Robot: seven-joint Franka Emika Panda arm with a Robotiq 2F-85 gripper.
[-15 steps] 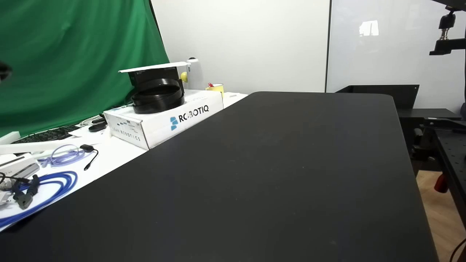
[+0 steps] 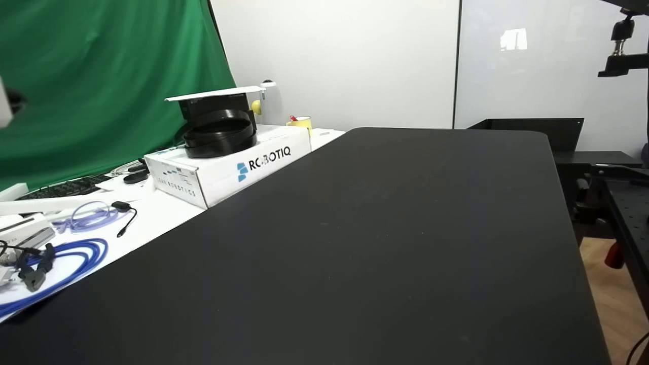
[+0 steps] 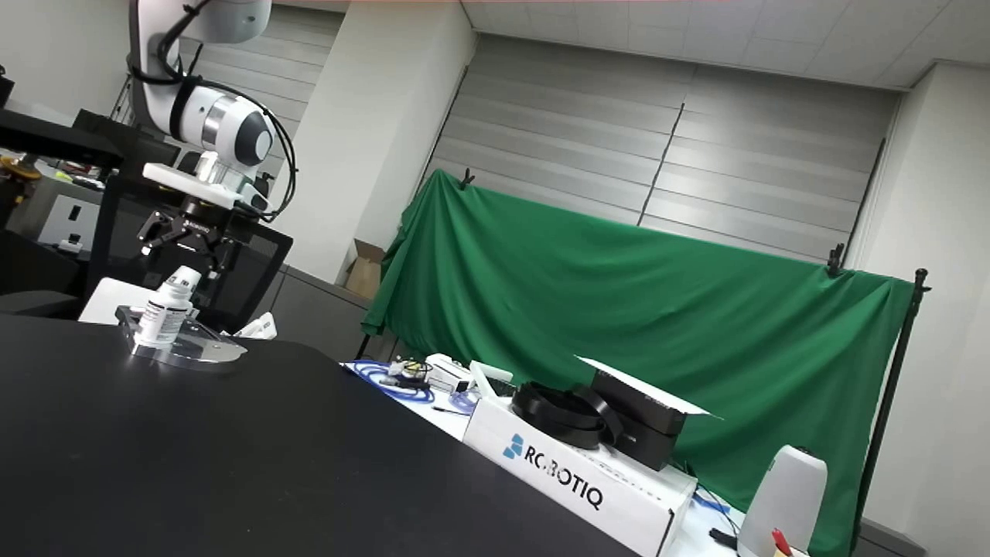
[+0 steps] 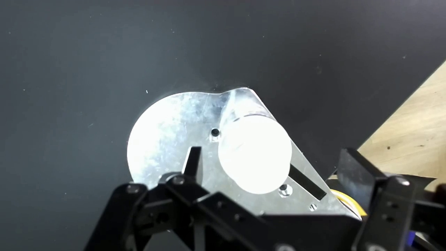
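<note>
In exterior view 2 a white bottle [image 3: 163, 311] with a printed label stands upright on a clear or shiny metal plate [image 3: 212, 351] at the far left of the black table. From above, in the wrist view, the bottle's round white top [image 4: 255, 154] is overexposed, and the silver plate [image 4: 159, 138] shows holes and a slot. My gripper is open, one finger [image 4: 193, 165] left of the bottle and the other [image 4: 355, 173] to its right. Exterior view 2 has the gripper [image 3: 186, 246] above the bottle, pointing down. Contact with it cannot be made out.
Most of the black table [image 2: 365, 243] is bare. Along its side, a white Robotiq box [image 2: 243, 164] carries black rings [image 2: 222, 137]; blue cables [image 2: 85, 258] lie nearby. The table's edge [image 4: 401, 104] runs close to the plate, with wooden floor beyond.
At the left edge of exterior view 1, a blurred arm part has shifted slightly to the right, and more of its white body shows. The table and box have stayed put.
</note>
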